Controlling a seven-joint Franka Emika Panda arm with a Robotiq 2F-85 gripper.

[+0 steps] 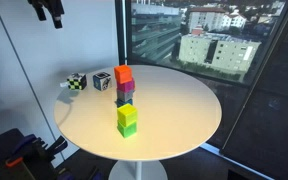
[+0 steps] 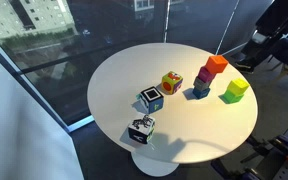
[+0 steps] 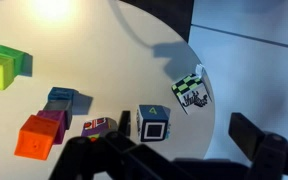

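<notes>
My gripper hangs high over the left side of the round table, open and empty. Its black fingers frame the lower part of the wrist view. Below stands a dark cube with a white square; a checkered black, white and green cube lies beyond it, nearer the rim. A tall stack has an orange block on top, a purple block beneath and a grey and a blue block lower down. Nearby, a yellow block rests on a green block. A red and yellow patterned cube sits close to the tall stack, partly covered by a finger in the wrist view.
The white round table is bare across its right half in the first exterior view. Windows stand behind it. The tall stack rises well above the loose cubes. Dark cables and equipment lie off the table's edge.
</notes>
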